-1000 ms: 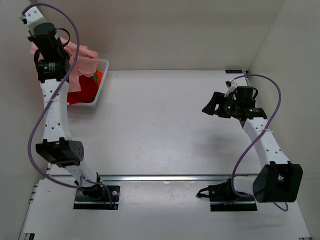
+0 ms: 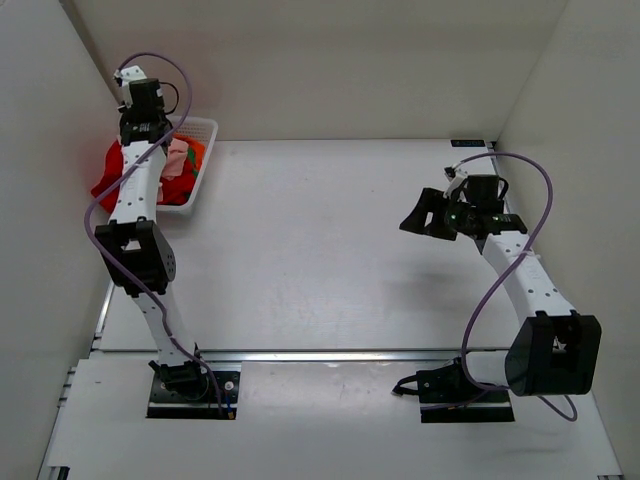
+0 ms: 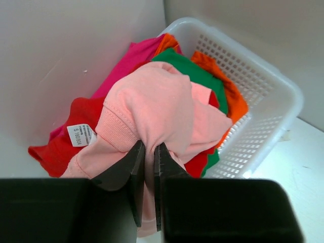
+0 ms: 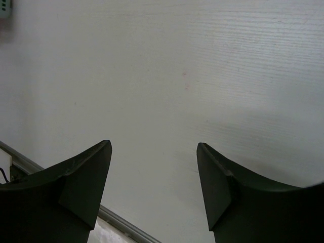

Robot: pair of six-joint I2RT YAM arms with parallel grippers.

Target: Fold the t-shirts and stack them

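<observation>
A pink t shirt [image 3: 152,106] is pinched between the fingers of my left gripper over the white basket [image 3: 268,126] at the back left, bunched on top of red [image 3: 55,152], magenta [image 3: 126,66], green [image 3: 187,68] and orange [image 3: 228,93] garments. In the top view my left arm covers part of the basket. My right gripper [image 2: 425,215] hangs open above the bare table at the right, with nothing between its fingers.
The table [image 2: 300,240] is clear across the middle and right. Walls enclose the back and both sides, close behind and left of the basket. A metal rail [image 2: 300,355] runs along the front edge.
My left gripper has come down and rightward over the basket; the pink cloth, earlier raised and spread, is now lower and bunched. My right gripper has shifted slightly leftward.
</observation>
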